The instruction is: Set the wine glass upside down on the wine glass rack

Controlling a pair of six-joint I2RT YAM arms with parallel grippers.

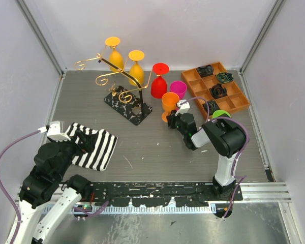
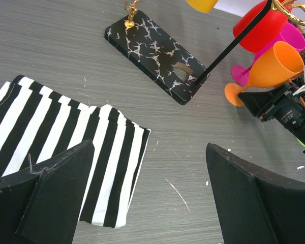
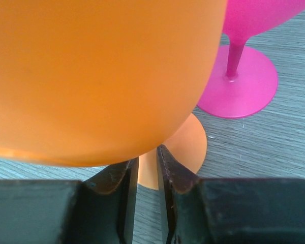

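Note:
An upright orange wine glass [image 1: 170,101] stands right of the rack's black marble base [image 1: 122,105]; yellow and red glasses hang upside down on the gold rack. My right gripper [image 1: 172,119] is low at the orange glass's stem; in the right wrist view its dark fingertips [image 3: 162,155] are close together under the bowl [image 3: 101,71], the stem mostly hidden between them, so the grip is unclear. My left gripper is open over the striped cloth [image 2: 66,132], with nothing between its fingers.
A magenta glass [image 1: 178,87] stands just behind the orange one. An orange compartment tray [image 1: 234,99] with dark items lies back right, a green cup [image 1: 220,114] beside it. The centre front of the table is clear.

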